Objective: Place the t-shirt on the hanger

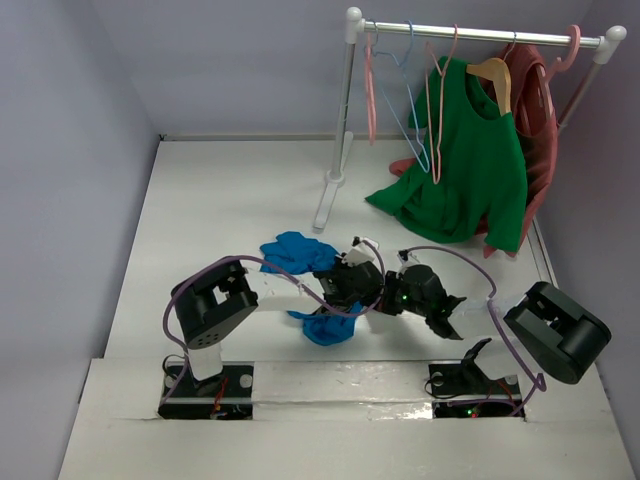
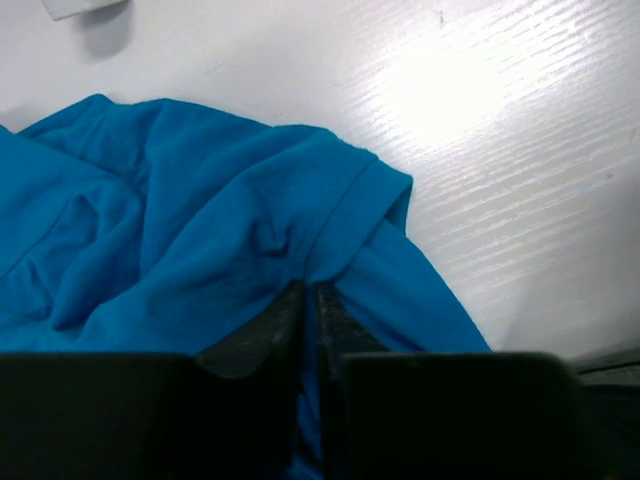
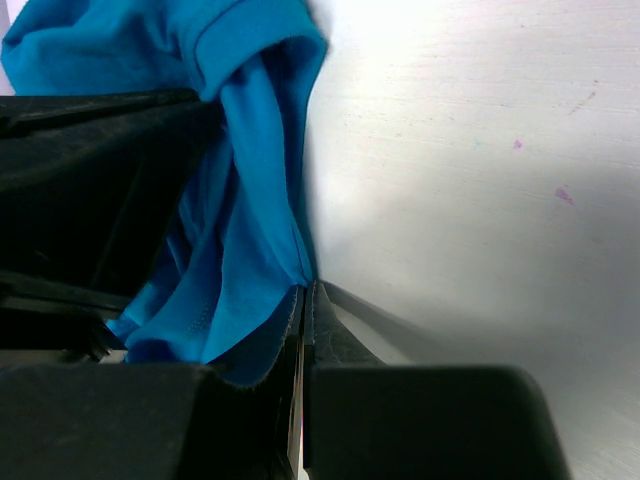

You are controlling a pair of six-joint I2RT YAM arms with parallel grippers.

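The blue t-shirt [image 1: 292, 250] lies crumpled on the white table, partly hidden under my left arm in the top view. In the left wrist view, my left gripper is over the blue cloth [image 2: 230, 225], its fingers close together with a thin strip of blue showing between them. Whether they grip the cloth cannot be told. In the right wrist view, my right gripper is shut at the shirt's edge, where a fold of blue fabric [image 3: 262, 150] narrows to its fingertips. Empty blue and pink hangers [image 1: 408, 90] hang from the rack.
The rack's rail [image 1: 480, 34] spans the back right. A green shirt [image 1: 465, 160] on a wooden hanger [image 1: 494, 76] and a reddish garment [image 1: 535, 130] hang there. A dark finger of the other arm [image 3: 100, 190] is close beside my right gripper. Table at left is clear.
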